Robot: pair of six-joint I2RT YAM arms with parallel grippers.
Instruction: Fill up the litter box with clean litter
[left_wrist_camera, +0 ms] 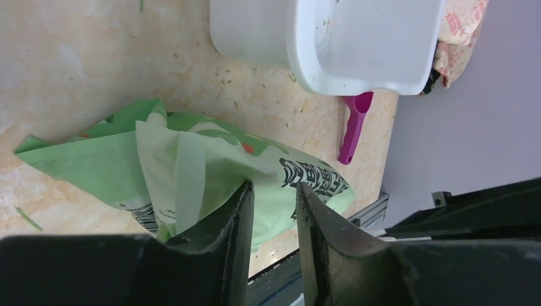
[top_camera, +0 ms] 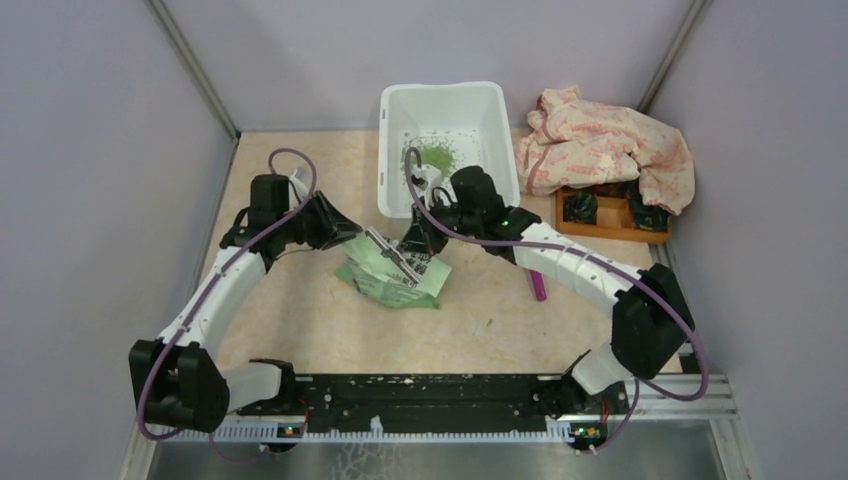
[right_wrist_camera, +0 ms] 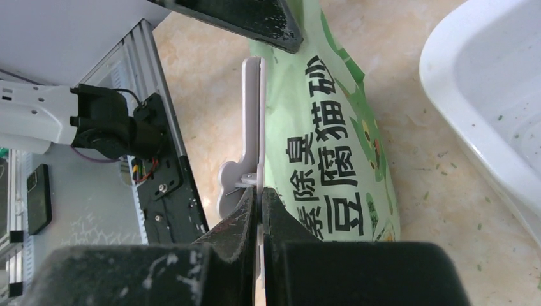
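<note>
A green litter bag (top_camera: pixel 385 290) with black lettering, also seen in the right wrist view (right_wrist_camera: pixel 338 159), lies crumpled before the white litter box (top_camera: pixel 448 100), which has green pellets on its floor. My left gripper (top_camera: pixel 345 232) is at the bag's left top end; its fingers are slightly apart in the left wrist view (left_wrist_camera: pixel 274 197), nothing clearly held. My right gripper is shut on a long slim pale plastic bag clip (right_wrist_camera: pixel 251 115), which lies across the bag's upper face in the top view.
A magenta scoop (left_wrist_camera: pixel 354 127) lies right of the bag. A wooden tray (top_camera: pixel 610 225) with dark bags and a patterned cloth (top_camera: pixel 605 140) fill the back right. The front and left tabletop is mostly clear.
</note>
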